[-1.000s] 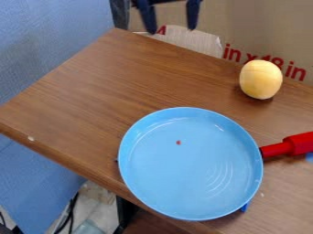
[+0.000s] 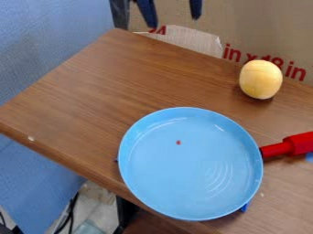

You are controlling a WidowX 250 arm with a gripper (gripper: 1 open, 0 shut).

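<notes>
A light blue plate point(image 2: 189, 174) with a small red speck near its middle rests on the wooden table point(image 2: 73, 101) toward the front right. A round pale yellow object point(image 2: 261, 79) sits at the back right. The gripper point(image 2: 173, 11) is at the top edge, above the far end of the table, its two dark fingers apart with nothing visible between them; its upper part is out of frame.
A red object point(image 2: 287, 146) lies right of the plate, with blue pieces partly under or behind it. A cardboard sheet point(image 2: 269, 32) stands at the back. The table's left half is clear; its edge borders a blue surface.
The gripper has risen slightly since a second ago. The plate and other objects have not moved.
</notes>
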